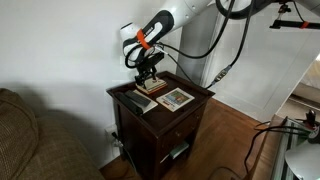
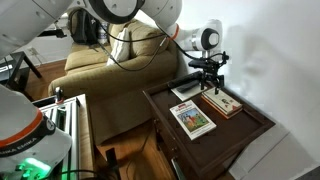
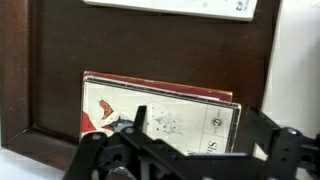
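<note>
My gripper [image 1: 147, 78] hangs low over the back of the dark cabinet top, fingers open and nothing seen between them. Below it, a small stack of books [image 2: 222, 102] lies flat. In the wrist view the upper, pale-covered book [image 3: 165, 115] sits on a reddish one [image 3: 160, 85], partly covered by the gripper's dark fingers at the bottom. A colourful picture book [image 2: 192, 118] lies apart from the stack. Another item with a dark and a white part [image 1: 140, 99] rests near the cabinet's left side in exterior view 1.
The cabinet top [image 1: 188, 108] has a raised rim, seen in the wrist view as a dark edge [image 3: 15, 70]. A white wall stands close behind it. A brown sofa [image 2: 110, 75] is farther off, and cables hang along the arm.
</note>
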